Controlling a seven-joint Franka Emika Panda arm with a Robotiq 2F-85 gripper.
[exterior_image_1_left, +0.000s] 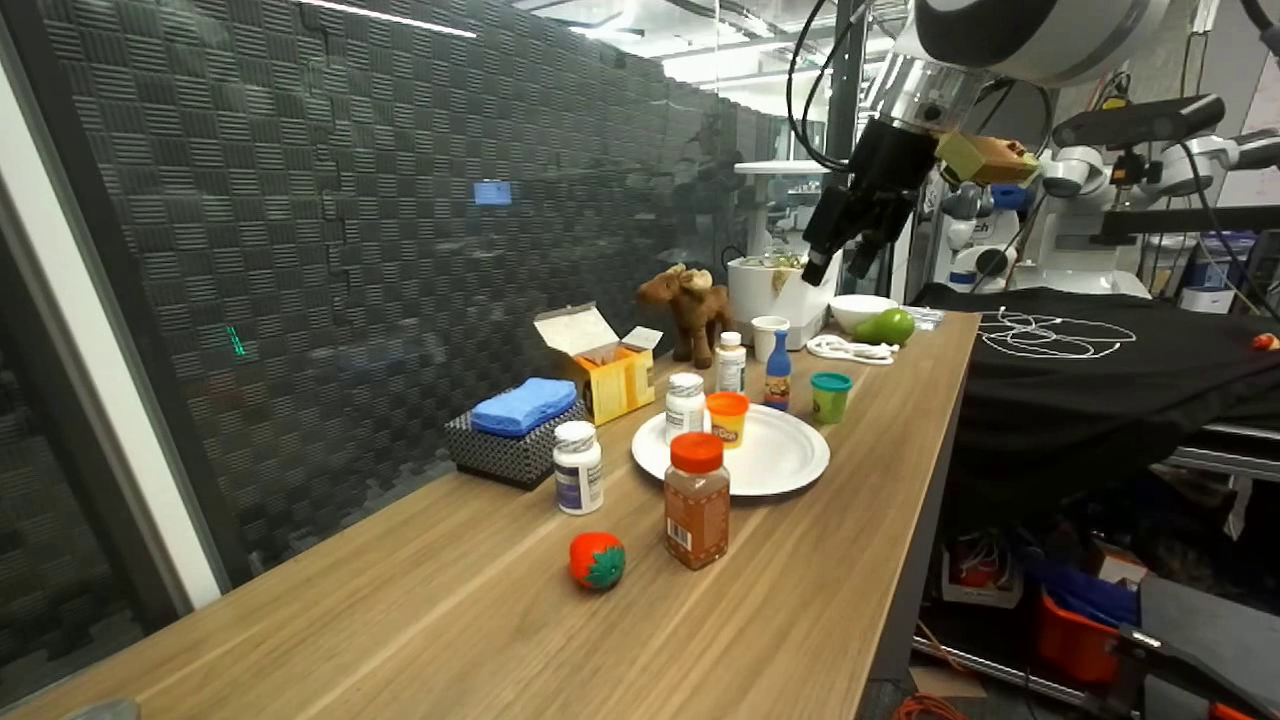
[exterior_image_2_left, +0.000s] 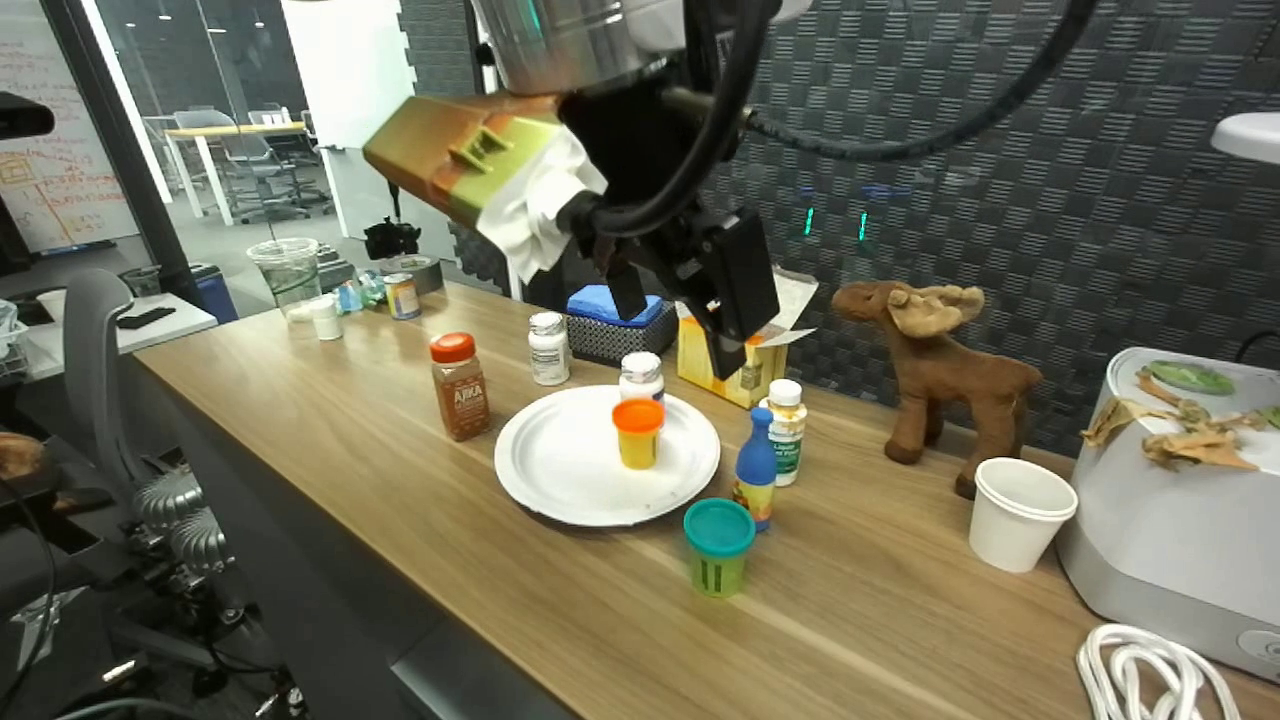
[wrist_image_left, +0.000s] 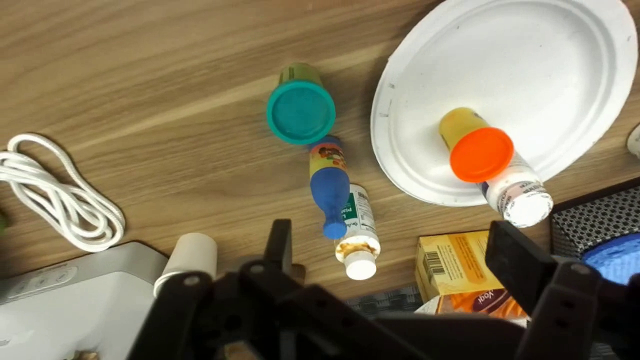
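My gripper stands open above the table, its black fingers (wrist_image_left: 279, 243) wide apart with nothing between them. On the white plate (exterior_image_2_left: 552, 462) stand an orange-lidded yellow tub (exterior_image_2_left: 638, 434) and a white pill bottle (exterior_image_1_left: 685, 406). Just off the plate's rim are a teal-lidded green tub (exterior_image_2_left: 719, 547), a blue bottle (exterior_image_2_left: 756, 468) and a white bottle with a green label (exterior_image_2_left: 786, 432). In the wrist view those last two lie below the teal lid (wrist_image_left: 301, 113), towards the gap between the fingers but well under them.
Around the plate stand a red-capped spice jar (exterior_image_1_left: 697, 502), another pill bottle (exterior_image_1_left: 578, 468), an open yellow box (exterior_image_1_left: 618, 382), a toy moose (exterior_image_2_left: 942, 372) and a paper cup (exterior_image_2_left: 1020, 514). A white appliance (exterior_image_2_left: 1182, 516) and coiled cable (wrist_image_left: 66, 198) flank them. The table's near end is mostly clear.
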